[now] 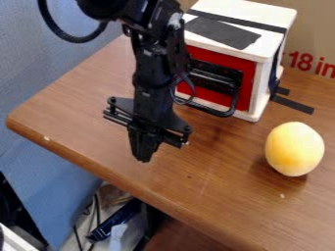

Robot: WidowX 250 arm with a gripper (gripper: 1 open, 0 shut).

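Note:
My black gripper [144,147] hangs low over the wooden table [78,118], left of centre, its fingertips pointing down with no object visible at them; whether they are apart is hard to tell. Behind it and to the right stands a white box [264,29] with a red front and a black handle, partly hidden by the arm. A pale yellow egg-shaped object [295,149] rests on the table to the right of my gripper.
A cardboard surface [311,39] is at the back right. The table's near edge runs diagonally across the lower left, with bags and cables below it. The table left of my gripper is clear.

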